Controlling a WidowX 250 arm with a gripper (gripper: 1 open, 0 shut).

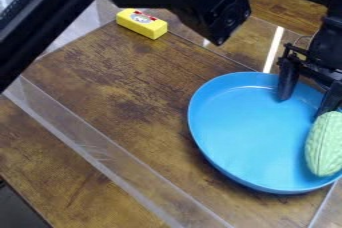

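Observation:
My black gripper [309,87] is at the right edge, reaching down over the far rim of a blue plate [247,132], its fingers apart with one near the inside of the rim. A pale green textured oval object [325,144] lies on the plate's right side, just below the gripper and partly cut off by the frame. Whether anything sits between the fingers is hard to see.
A yellow box [142,23] with a printed label lies at the upper left of the wooden table [107,92]. The dark arm crosses the top of the view. The table's left middle is clear, with clear strips along it.

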